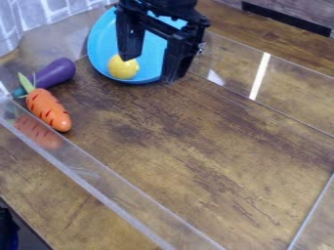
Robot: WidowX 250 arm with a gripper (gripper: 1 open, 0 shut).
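My black gripper [154, 49] hangs over the blue plate [156, 73] at the top of the camera view, its two fingers spread apart. A yellow round object [124, 68] rests on the plate, partly behind the left finger. To the left lie a purple eggplant [55, 72] and an orange carrot [49, 109] with a green top.
Bare wooden tabletop [209, 166] fills the middle and right. Clear plastic strips run along the left and right sides, and a light streak crosses the wood at upper right.
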